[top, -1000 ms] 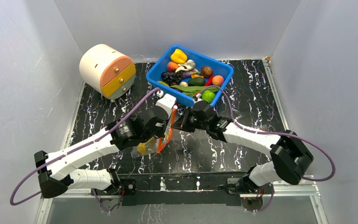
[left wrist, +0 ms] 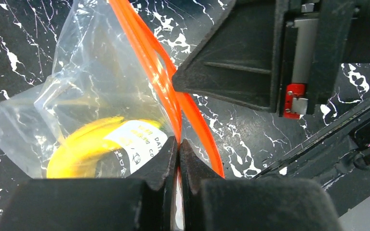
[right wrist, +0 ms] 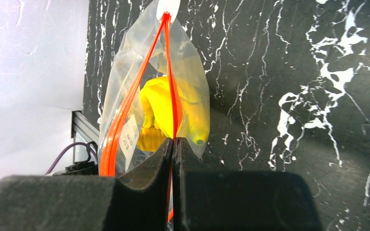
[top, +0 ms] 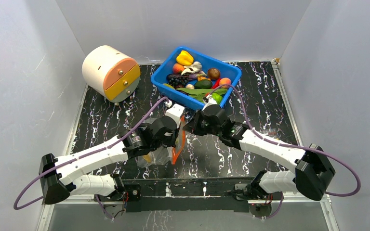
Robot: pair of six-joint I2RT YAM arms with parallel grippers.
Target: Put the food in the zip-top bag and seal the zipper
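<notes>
A clear zip bag (left wrist: 84, 91) with orange zipper strips (top: 176, 155) hangs between my arms in the top view. Yellow, banana-like food (right wrist: 159, 106) is inside it. My left gripper is shut, pinching one orange-edged lip of the bag at its fingertips. The right gripper is shut as well, with the other orange strip running in between its fingertips. In the right wrist view the strips meet at a white end piece (right wrist: 167, 7) and spread apart toward the gripper, leaving a gap at the bag's mouth.
Behind the arms is a blue bin (top: 204, 57) full of toy fruit and vegetables. A round drawer box (top: 107, 72) occupies the back left. Dark marbled table (top: 250, 154) lies bare to the right.
My right gripper is farther right than it was a second ago. The orange strips moved a little right with it. The left gripper shifted slightly right.
</notes>
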